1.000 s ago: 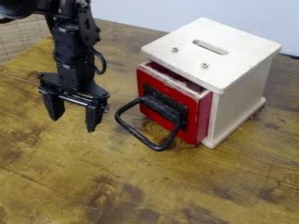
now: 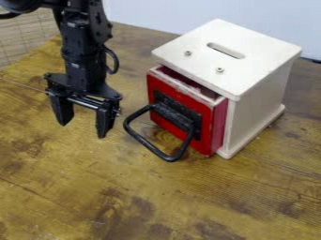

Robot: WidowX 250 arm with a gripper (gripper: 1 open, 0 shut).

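My black gripper (image 2: 83, 112) hangs at the left over the wooden table, its two fingers apart with nothing between them. To its right stands a white wooden box (image 2: 251, 112) with a slot and two screws on top. The box's front has a red door (image 2: 213, 138) with a black panel and a black U-shaped handle (image 2: 157, 151) that sticks out low toward the table, apart from my gripper.
The worn wooden table (image 2: 126, 202) is clear in the foreground and around the box's right side. A white wall rises behind, and a woven mat (image 2: 19, 42) lies at the far left.
My gripper has shifted very slightly upward and to the right. The box, door and handle look the same.
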